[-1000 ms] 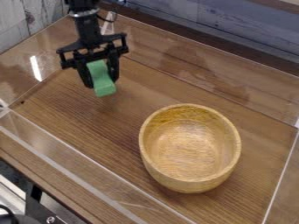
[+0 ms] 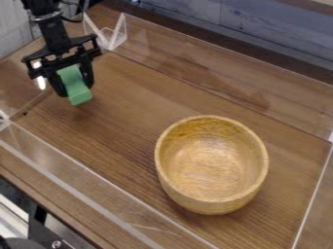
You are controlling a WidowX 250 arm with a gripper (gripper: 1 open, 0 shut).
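My black gripper (image 2: pixel 68 68) is at the upper left of the camera view, shut on a green object (image 2: pixel 74 91) that it holds upright over the wooden table's left part. The object's exact kind is hard to tell.
A large round yellow bowl (image 2: pixel 211 163) sits at the lower right of the wooden table. The middle and back of the table are clear. A pale edge runs along the left side.
My gripper has moved leftward with the green object, from the upper left-middle to the far left, at about the same height in view. The bowl has not moved.
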